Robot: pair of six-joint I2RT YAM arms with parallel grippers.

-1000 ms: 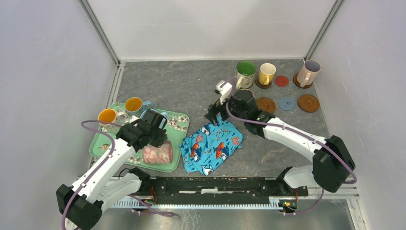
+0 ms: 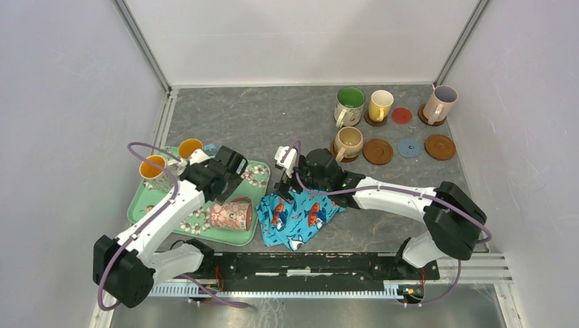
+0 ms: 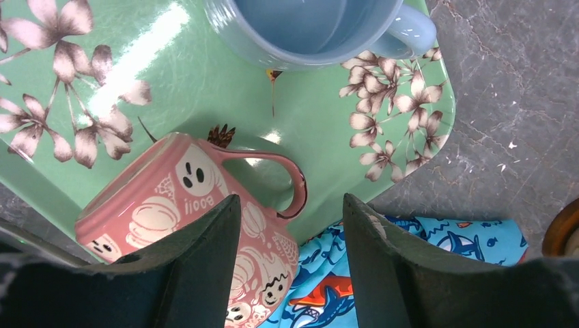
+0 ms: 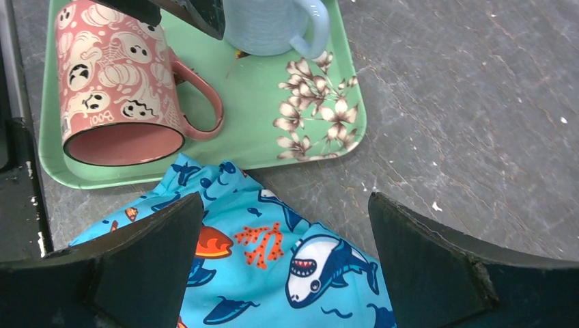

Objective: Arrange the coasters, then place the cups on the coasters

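Observation:
A pink ghost-patterned mug lies on its side on the green tray. Above it in the left wrist view is a light blue mug. My left gripper hangs open over the tray beside the pink mug's handle. My right gripper is open over the blue shark cloth. Coasters, brown, blue and red, lie at the back right.
Two orange-lined mugs stand on the tray's left. A green-lined mug, a yellow mug, a tan mug and a pale mug stand at the back right. The back middle is clear.
My right gripper has moved left and toward the front, over the cloth near the tray. My left arm has shifted slightly over the tray.

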